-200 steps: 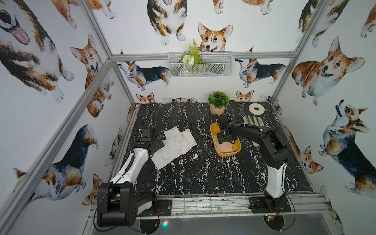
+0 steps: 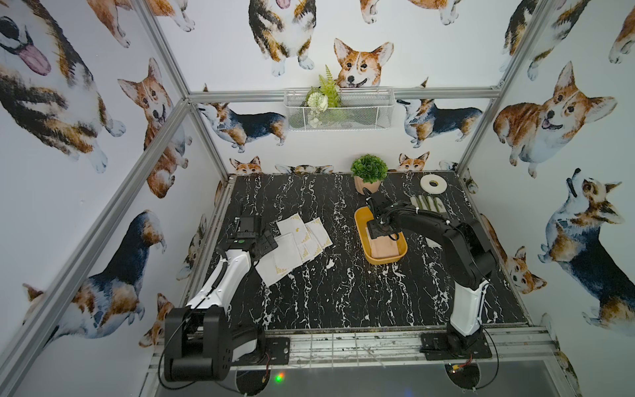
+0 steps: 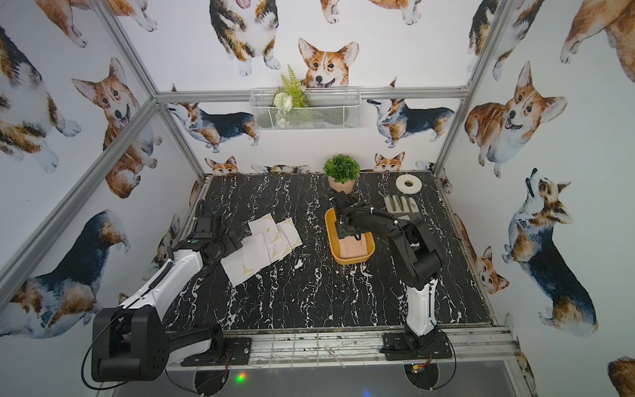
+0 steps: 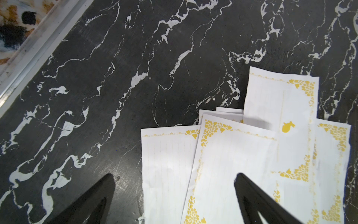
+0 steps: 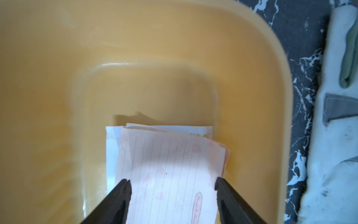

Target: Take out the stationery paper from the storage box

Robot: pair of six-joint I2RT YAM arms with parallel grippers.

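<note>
A yellow storage box (image 2: 399, 256) holds a stack of stationery paper (image 5: 166, 168), pale pink lined sheets over white ones with a gold edge. My right gripper hangs inside the box just over the stack, fingers apart on either side of the sheets. Whether they touch the paper I cannot tell. Left of the box, several gold-bordered white sheets (image 4: 231, 168) lie overlapping on the marble table. My left gripper is open above them, with nothing held.
A potted plant (image 2: 367, 168) stands behind the box, a white tape roll (image 2: 433, 177) at the back right. A white-and-green cloth (image 5: 335, 156) lies right of the box. The table's (image 2: 284, 192) back left and front middle are clear.
The right arm has shifted slightly over the box, its elbow moving a little to the right. The left arm and the loose sheets look unchanged.
</note>
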